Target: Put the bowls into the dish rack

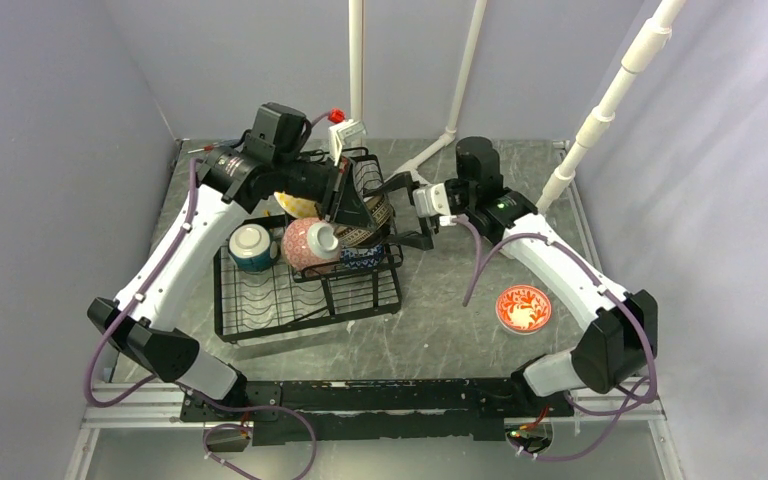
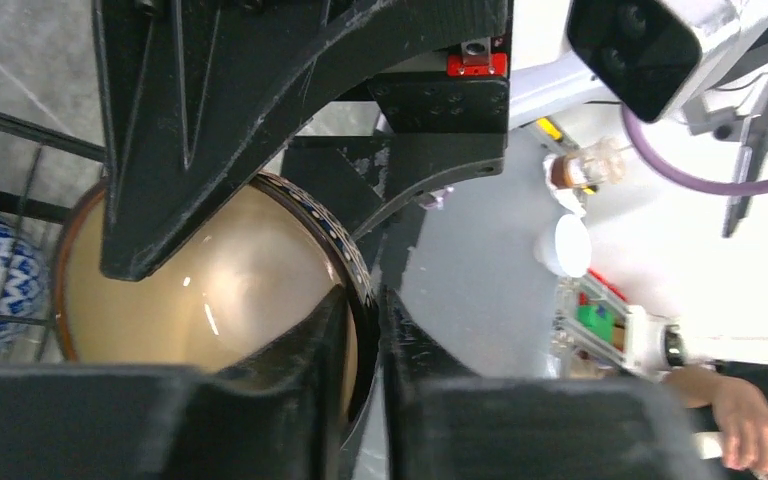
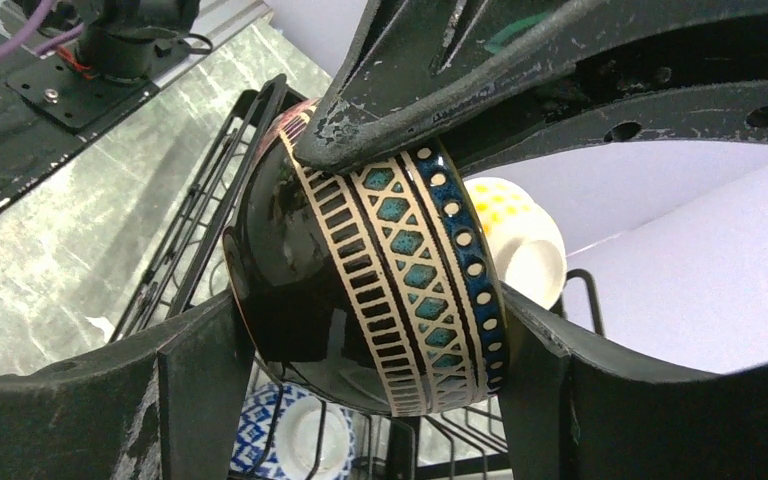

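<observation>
A black bowl with gold patterns hangs over the dish rack (image 1: 270, 328), held by my left gripper (image 1: 348, 200), which is shut on it; its cream inside (image 2: 200, 320) shows in the left wrist view. My right gripper (image 1: 390, 215) has its fingers around the same bowl from the right, part open. In the rack sit a pink bowl (image 1: 305, 247), a teal bowl (image 1: 252, 250), a blue-and-white bowl (image 1: 360, 258) and a yellow-dotted bowl (image 1: 298, 205). A red-patterned bowl (image 1: 523, 308) lies on the counter at right.
The grey counter (image 1: 450, 330) is clear between rack and red bowl. White pipes (image 1: 605, 100) stand at the back and right.
</observation>
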